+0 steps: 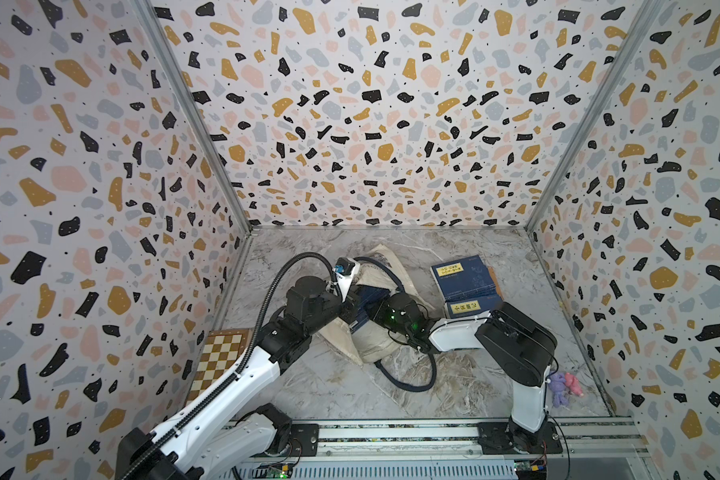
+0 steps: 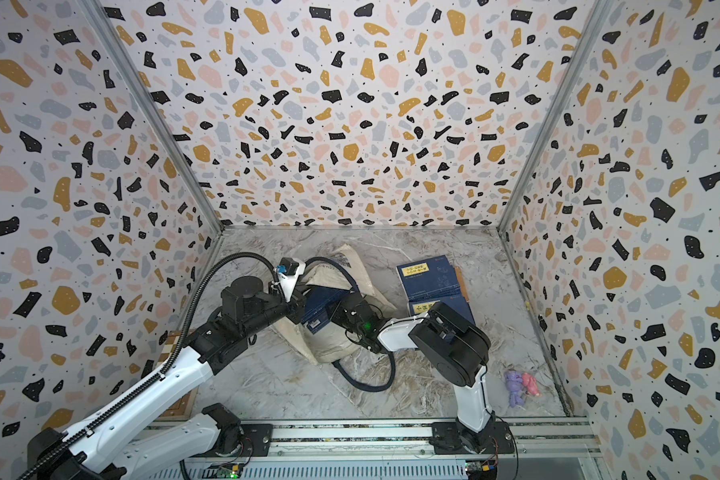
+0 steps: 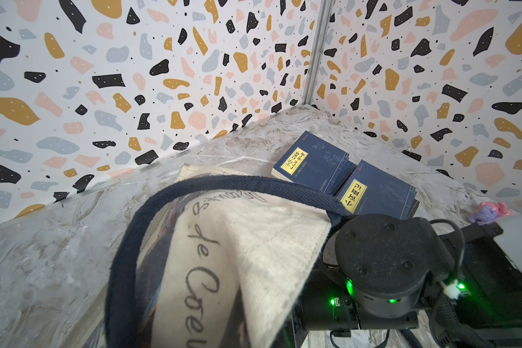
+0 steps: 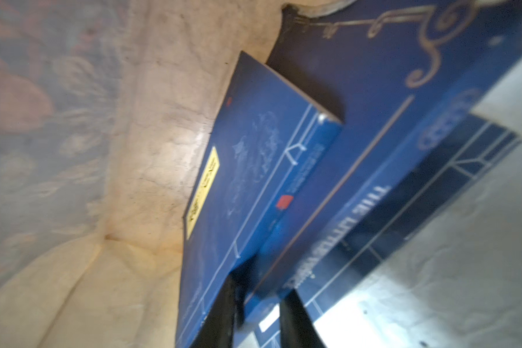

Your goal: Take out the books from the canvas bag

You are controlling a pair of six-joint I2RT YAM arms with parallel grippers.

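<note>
The canvas bag lies open mid-table with blue books inside. In the right wrist view a thin blue book with a yellow label leans on a larger blue book, with another beneath. My right gripper is in the bag, its blurred fingers part open at the books' lower edge; whether they hold anything is unclear. My left gripper is at the bag's upper left side; its fingers are hidden.
Blue books lie on the table right of the bag. A chessboard is at left, small plush toys at front right. The back of the table is mostly clear.
</note>
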